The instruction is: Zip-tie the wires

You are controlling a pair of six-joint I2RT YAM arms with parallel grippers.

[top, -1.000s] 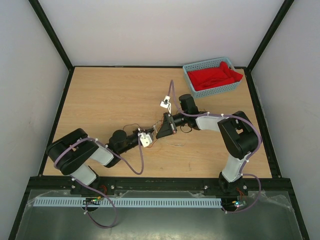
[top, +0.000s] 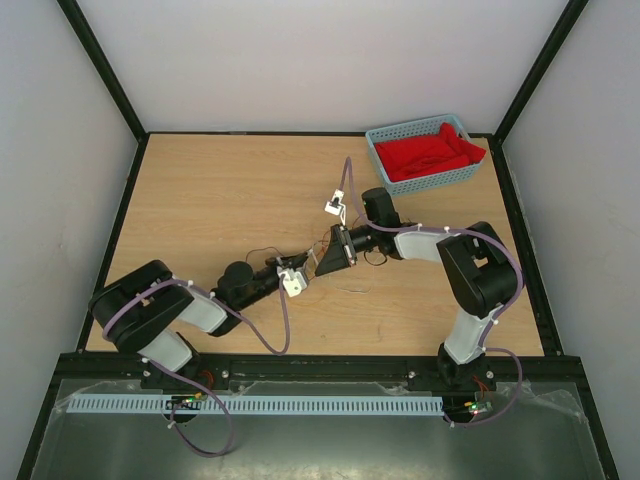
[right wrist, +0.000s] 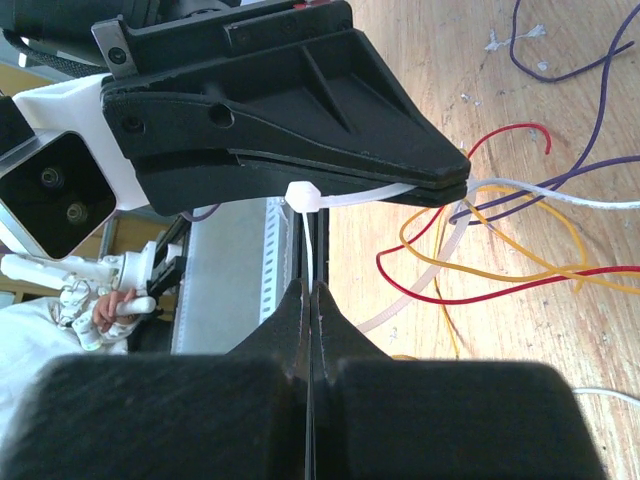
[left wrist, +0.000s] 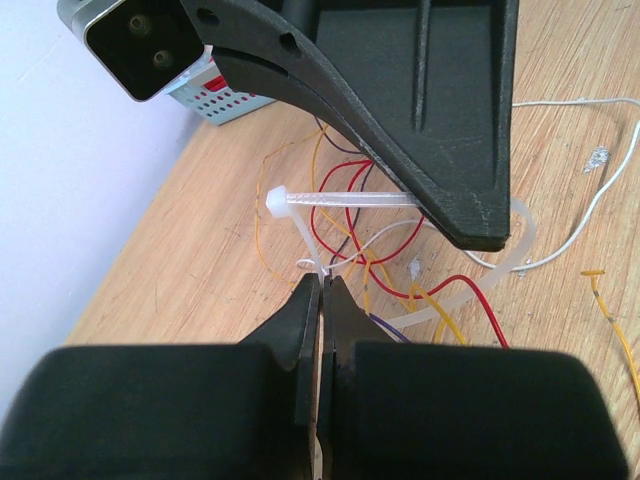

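Observation:
The two grippers meet near the table's centre. In the left wrist view my left gripper is shut at a thin white strand of the zip tie (left wrist: 277, 202), whose head sits just above the fingertips. My right gripper is also shut, with the tie's thin strand (right wrist: 308, 247) running into its fingertips below the head (right wrist: 303, 197). The tie loops behind red (left wrist: 480, 300), yellow and purple wires, loosely tangled on the wood; whether it encircles them all I cannot tell.
A blue basket (top: 410, 131) with red cloth stands at the back right. The left and back of the table (top: 210, 180) are otherwise clear. Loose wires lie around both grippers.
Both arms have shifted very slightly to the right in the top view; the grippers remain close together at the wires.

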